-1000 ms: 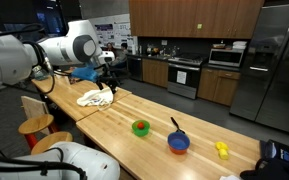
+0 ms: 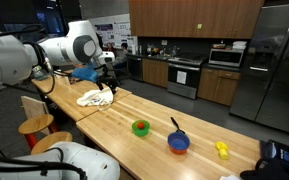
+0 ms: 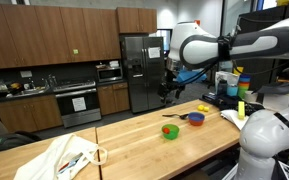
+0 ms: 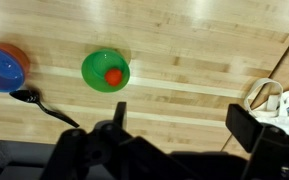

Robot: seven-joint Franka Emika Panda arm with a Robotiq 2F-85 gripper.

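Note:
High above the wooden table, my gripper is open; its two dark fingers stand wide apart in the wrist view with only bare tabletop showing between them. A green bowl [image 4: 92, 72] with a small red round item [image 4: 113, 76] inside lies below and up-left of the fingers in that view. Left of it sits a blue bowl [image 4: 0, 70] with something orange-red along its edge. A black long-handled utensil [image 4: 29, 97] rests near both bowls. In exterior view 1 the gripper [image 2: 106, 78] hangs well clear of the green bowl [image 2: 140, 129].
A crumpled white cloth [image 3: 69, 155] covers part of the table's other end. Something yellow [image 2: 222, 149] lies beyond the blue bowl [image 2: 178, 142]. Stools [image 2: 36, 124] stand beside the table. Bare wood separates the cloth from the green bowl.

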